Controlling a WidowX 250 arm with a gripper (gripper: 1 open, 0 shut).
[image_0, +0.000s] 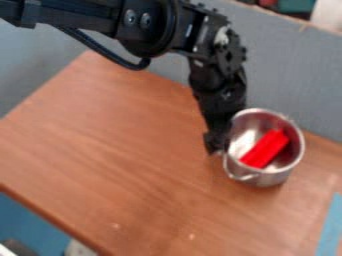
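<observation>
A steel pot (279, 175) sits on the right part of the wooden table, with a bright red object (266, 148) lying inside it. My gripper (218, 136) hangs from the black arm just to the left of the pot, fingertips by its rim; whether they touch it is unclear. The dark fingers are hard to make out, and I see nothing held between them.
The wooden table (107, 160) is clear to the left and front. A grey backdrop (147, 65) borders the back, and blue strips show at the right and lower-left edges.
</observation>
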